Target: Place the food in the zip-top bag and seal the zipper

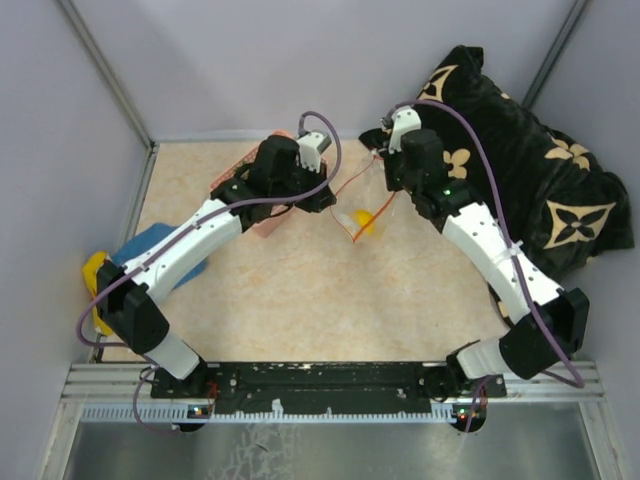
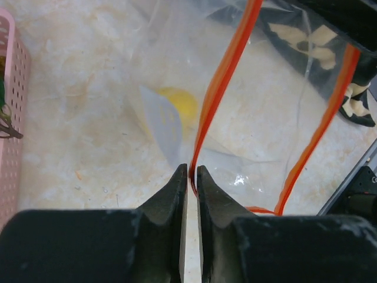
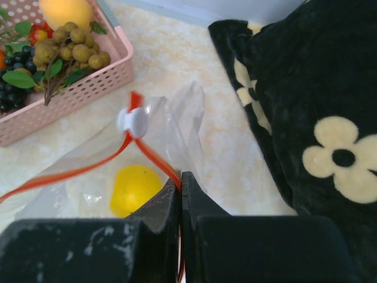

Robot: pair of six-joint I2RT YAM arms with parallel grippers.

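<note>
A clear zip top bag with an orange-red rim hangs between my grippers, its mouth spread open. Inside it lies a yellow, rounded food item, seen whole in the right wrist view and blurred through the plastic in the left wrist view. My left gripper is slightly open, a narrow gap showing between its fingers, and the orange rim passes through at the tips. My right gripper is shut on the rim at the bag's other side. A white piece sits on the rim.
Left of the bag stands a pink basket of fruit, partly under my left arm. A dark flowered cushion takes up the right back. Blue cloth and something yellow lie at the left edge. The front table is clear.
</note>
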